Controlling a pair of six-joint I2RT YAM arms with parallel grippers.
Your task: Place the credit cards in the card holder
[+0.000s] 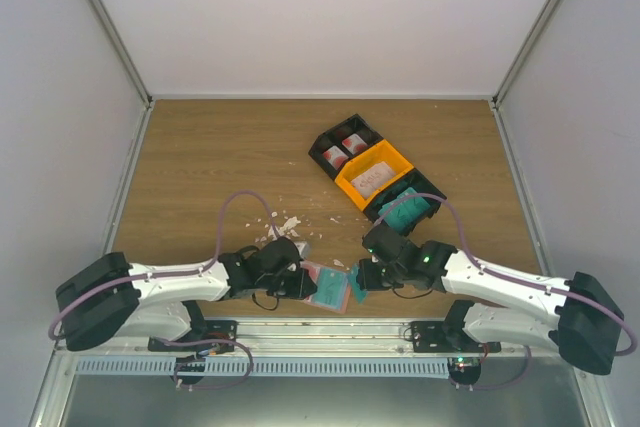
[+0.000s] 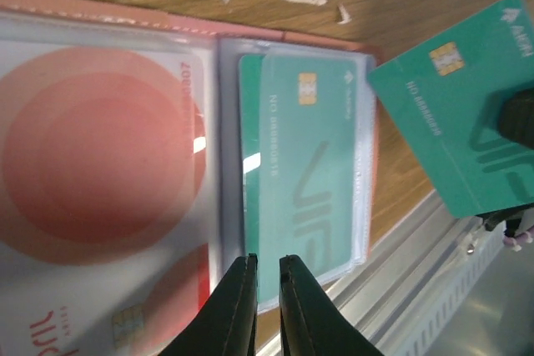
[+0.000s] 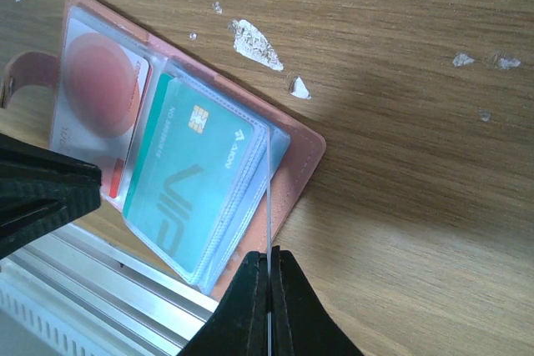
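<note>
A pink card holder (image 3: 296, 164) lies open near the front edge, a red-and-white card (image 2: 100, 147) in one clear pocket and a teal card (image 2: 304, 181) in the other. My left gripper is shut over the teal pocket's side, nothing visible between its fingertips. My right gripper is shut on a loose teal card, seen edge-on in its own view and face-on (image 2: 450, 106) in the left wrist view, right of the holder.
Behind, a row of bins holds cards: black (image 1: 317, 147) with red-white cards, orange (image 1: 350, 182) with pale cards, black (image 1: 430, 197) with teal cards. Pale flakes (image 3: 254, 43) mark the table. The back left is clear.
</note>
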